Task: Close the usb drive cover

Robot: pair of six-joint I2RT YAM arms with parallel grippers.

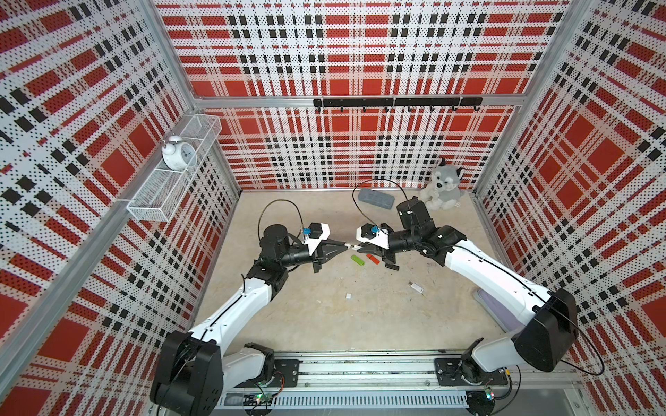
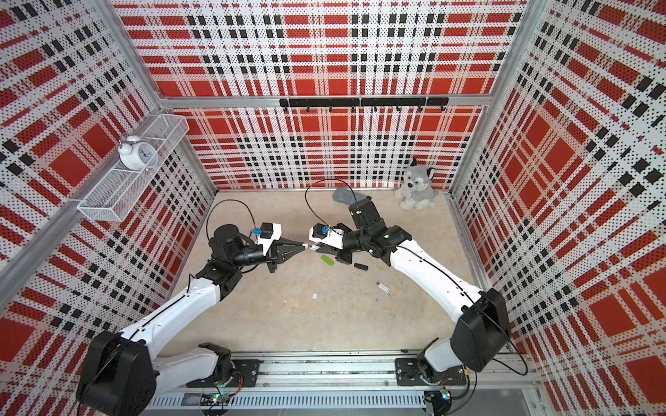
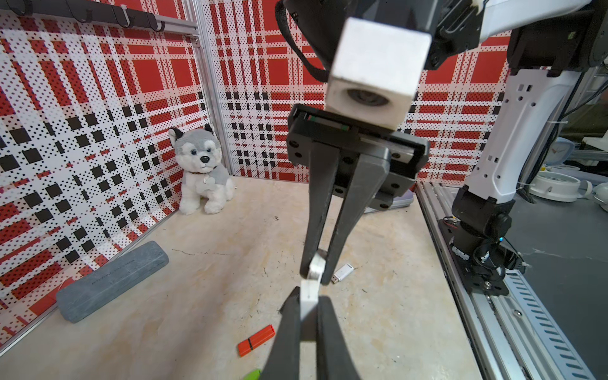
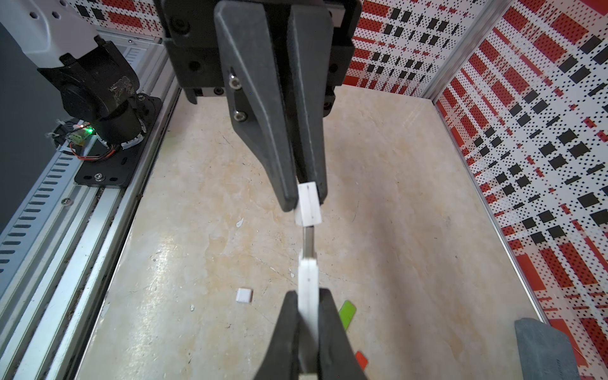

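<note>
My right gripper is shut on a slim white usb drive [image 4: 308, 275], whose bare metal connector [image 4: 308, 242] points at the cover. Facing it, my left gripper is shut on the small white cover [image 3: 309, 290]. Drive and cover are held in the air, nearly in line, above the middle of the table. In the right wrist view a stretch of metal still shows between the drive's body and the cover [image 4: 308, 205]; whether its tip is inside the cover I cannot tell. From above, both pieces look tiny between the fingertips.
On the table below lie a green stick [image 1: 357, 260], a red stick [image 1: 372, 258], a black one [image 2: 360, 266], a white drive [image 1: 416, 287] and a small white square [image 1: 348, 296]. A grey case [image 1: 376, 198] and a plush husky [image 1: 444, 185] are at the back.
</note>
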